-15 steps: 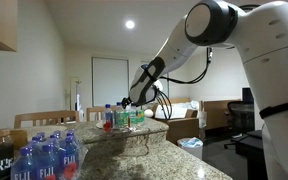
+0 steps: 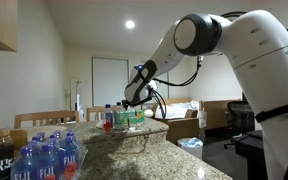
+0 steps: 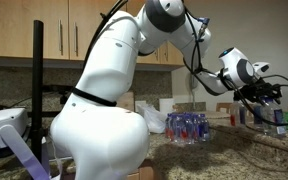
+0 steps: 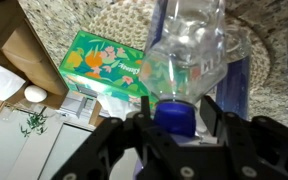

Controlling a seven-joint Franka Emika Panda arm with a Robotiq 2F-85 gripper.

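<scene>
A clear bottle with a dark blue cap (image 4: 174,118) points up at the camera in the wrist view, with my gripper's dark fingers (image 4: 106,147) near the cap on either side. Whether they touch it I cannot tell. Over the far counter, my gripper (image 2: 130,101) hangs just above a group of bottles (image 2: 132,117). From the other side, the gripper (image 3: 267,101) is low over clear bottles (image 3: 279,117) at the right edge, its fingertips too small to make out.
A green box (image 4: 102,62) lies beside the bottle. Several Fiji bottles (image 2: 50,160) stand on the near counter at left, close to a dark jar (image 2: 1,155). Bare speckled countertop (image 2: 174,165) lies between the groups.
The upper arm and elbow have come down a little and shifted left in view. My gripper stays over the far bottles, slightly lower; the bottles show no clear movement.
</scene>
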